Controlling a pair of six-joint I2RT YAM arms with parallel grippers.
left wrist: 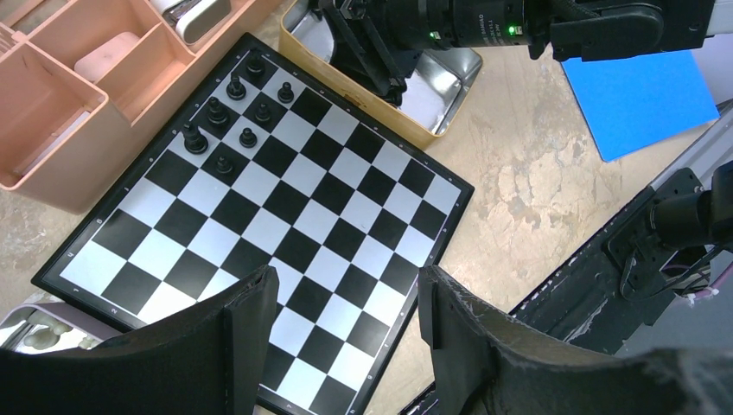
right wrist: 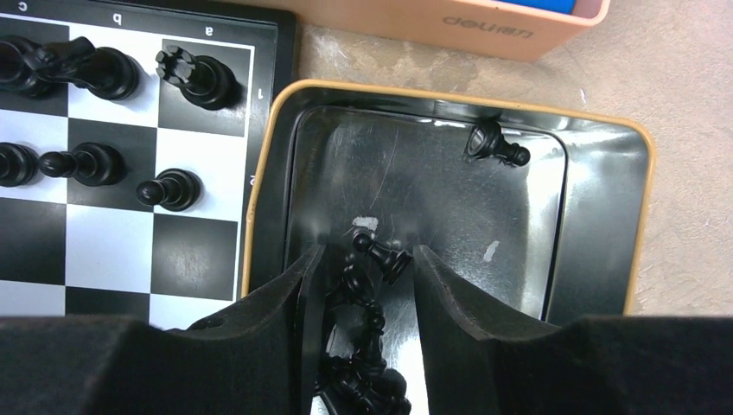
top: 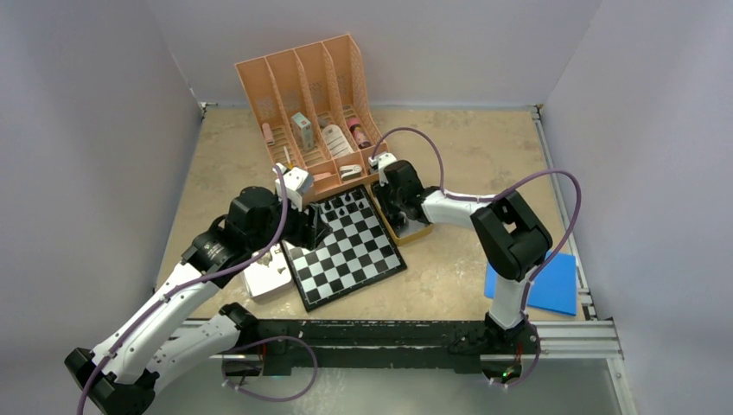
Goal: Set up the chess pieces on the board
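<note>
Several black chess pieces stand in the far corner of the chessboard (top: 346, 259), among them a rook (right wrist: 199, 82) and a pawn (right wrist: 177, 190). In the yellow-rimmed metal tray (right wrist: 432, 190) beside it, loose black pieces lie on their sides: one (right wrist: 497, 147) alone, others heaped near my right gripper, which is part open above a small piece (right wrist: 380, 258) in the tray. My left gripper hangs open and empty over the board.
A peach organizer (top: 302, 95) stands behind the board, a white box (top: 264, 281) at its left, a blue mat (top: 553, 285) at the front right. The table right of the tray is clear.
</note>
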